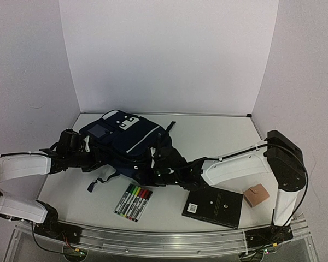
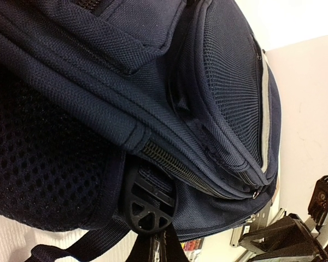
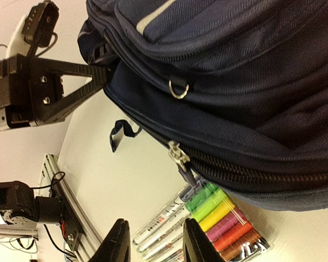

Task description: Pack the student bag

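Observation:
The navy backpack lies at the left of the table, its front pocket up. In the left wrist view my left gripper is at the bag's side, its fingers close together just below a black strap buckle. Whether fabric is caught between them is hidden. My right gripper stands open near the bag's front edge with nothing between its fingers. Above its fingertips a metal zipper pull hangs from the bag's zipper. The zipper looks shut where it shows.
A clear pack of coloured markers lies in front of the bag. A black book and a tan wallet rest at the right front. Behind my right arm the table is clear. A loose strap trails from the bag.

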